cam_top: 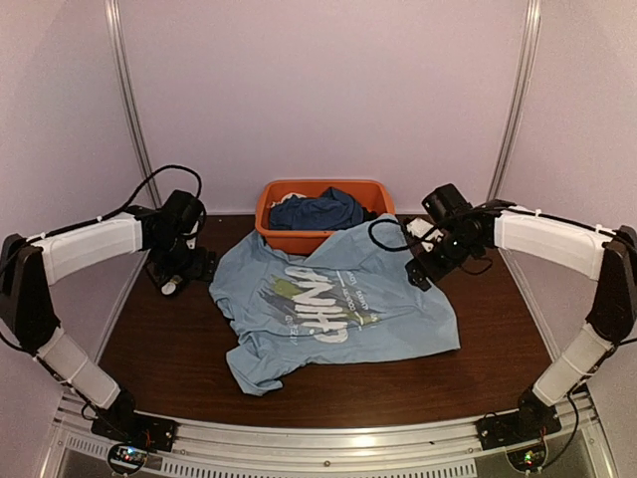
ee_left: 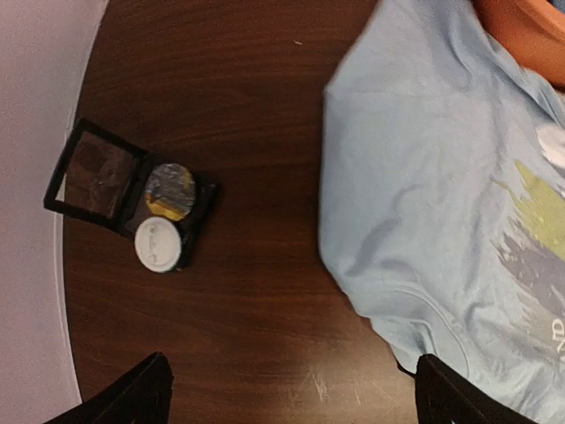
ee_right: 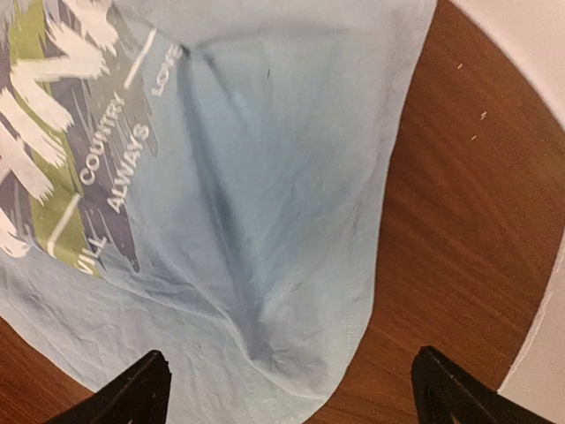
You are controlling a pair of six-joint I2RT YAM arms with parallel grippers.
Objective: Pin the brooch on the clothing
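Light blue clothing point(cam_top: 348, 309) with a printed front lies spread on the table, its left edge lifted into small folds. To its left, a small open black case point(ee_left: 132, 190) holds a round white piece point(ee_left: 159, 245) and a round yellow-and-grey piece point(ee_left: 170, 192); I cannot tell which is the brooch. My left gripper is open and empty, with the case ahead and to the left of its fingers. Over the right part of the clothing hangs my right gripper, its fingers spread apart with only cloth and table visible beyond them.
Behind the clothing stands an orange bin point(cam_top: 296, 241) with dark blue cloth point(cam_top: 323, 209) inside; the clothing's back edge reaches it. Pale walls close in the left, right and back. Bare wooden table point(cam_top: 328, 393) shows in front and at both sides.
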